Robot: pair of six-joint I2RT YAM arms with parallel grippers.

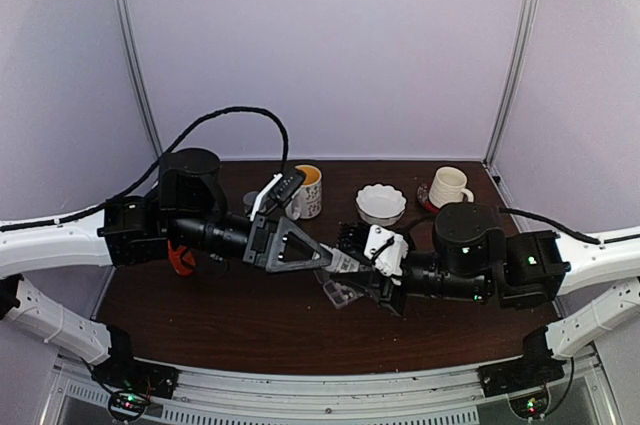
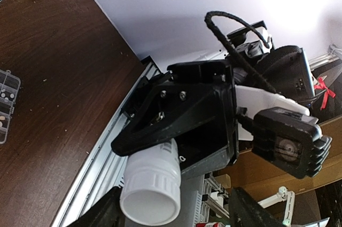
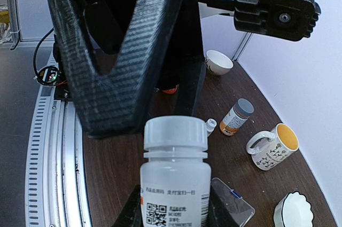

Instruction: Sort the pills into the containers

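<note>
A white pill bottle [image 1: 345, 262] lies tilted between the two arms above the table. My right gripper is shut on its body; a printed label and code show in the right wrist view. In the left wrist view the bottle's white cap [image 2: 150, 197] points toward my left gripper, whose fingers stand apart on either side of it. From above, the left fingertips overlap the cap end; contact is unclear. A clear pill case [image 1: 343, 294] lies on the table below, with pills in its compartments [image 2: 7, 96] in the left wrist view.
A mug [image 1: 310, 195], a scalloped white bowl [image 1: 380, 207] and a cream cup [image 1: 449, 185] stand along the back. Another bottle with a grey lid [image 3: 236, 116] stands beside a small white-capped bottle [image 3: 210, 126]. The table's front [image 1: 300, 345] is clear.
</note>
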